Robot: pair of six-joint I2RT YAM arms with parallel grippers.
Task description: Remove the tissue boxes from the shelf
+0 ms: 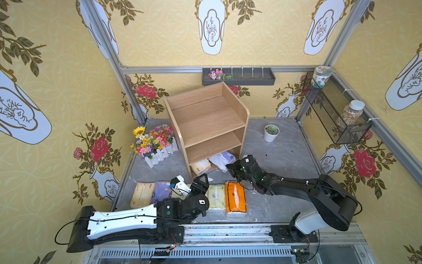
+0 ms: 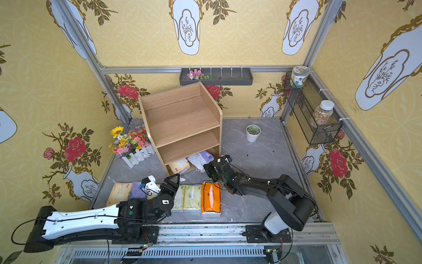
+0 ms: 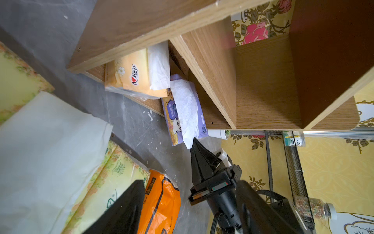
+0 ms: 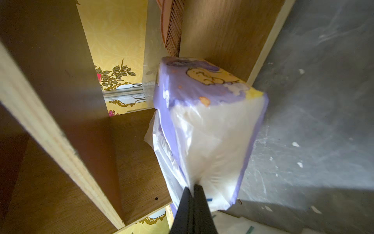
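Note:
The purple tissue pack sticks partly out of the shelf's bottom compartment, its white end toward me. My right gripper is shut on that end, pinching the wrapper. In the left wrist view the same pack tilts out past the bottom board. Beside it an orange-yellow pack stays in the bottom compartment of the wooden shelf. My left gripper stands open over the front row of packs, nothing visible between its fingers.
Along the front lie an orange pack, a pale yellow-green pack, a purple pack and a tan pack. Flowers stand left of the shelf, a potted plant right. Grey tabletop is free on the right.

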